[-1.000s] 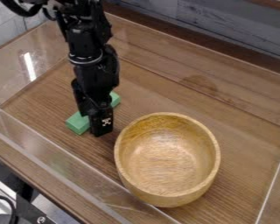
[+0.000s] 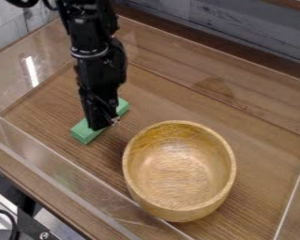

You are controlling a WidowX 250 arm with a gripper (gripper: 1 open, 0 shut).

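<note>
A black robot arm reaches down from the top left, its gripper (image 2: 102, 116) hanging over a green block (image 2: 87, 131) that lies on the wooden surface. The block's upper part is partly hidden behind the fingers. Whether the fingers are open or shut on anything is hard to make out.
A large empty yellow bowl (image 2: 178, 195) stands to the right of the block, near the front. The wooden table (image 2: 228, 84) is bare at the back and right. A clear plastic wall runs along the lower left edge, with a dark cable beyond it.
The gripper has risen and shifted slightly left from where it was a second ago, showing more of the block beneath. The block and bowl look unmoved.
</note>
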